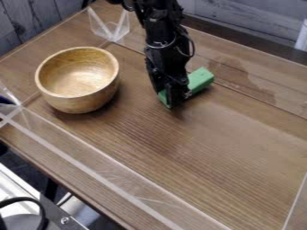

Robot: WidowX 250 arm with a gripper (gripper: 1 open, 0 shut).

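Observation:
The black robot arm reaches down from the top centre to the gripper [170, 90], which is low over a green block [196, 79] on the wooden table [204, 171]. The gripper covers the block's left part, so its fingers are hard to make out; it appears shut on the block.
A wooden bowl [77, 78] sits to the left of the gripper. A clear plastic piece [110, 25] is at the upper left. The right and front of the table are clear. Black cables lie at the lower left edge.

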